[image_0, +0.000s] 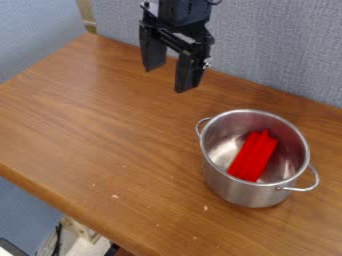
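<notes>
A red block (251, 158) lies inside a silver pot with two side handles (230, 190), standing on the right of the wooden table. My black gripper (171, 66) hangs at the top centre, above and to the left of the pot, apart from it, open with nothing visible between its fingers.
The bare wooden table (94, 130) has free room across its left and middle. A grey padded wall (287, 50) runs along the back. The table's front edge shows at the lower left, with dark items below it.
</notes>
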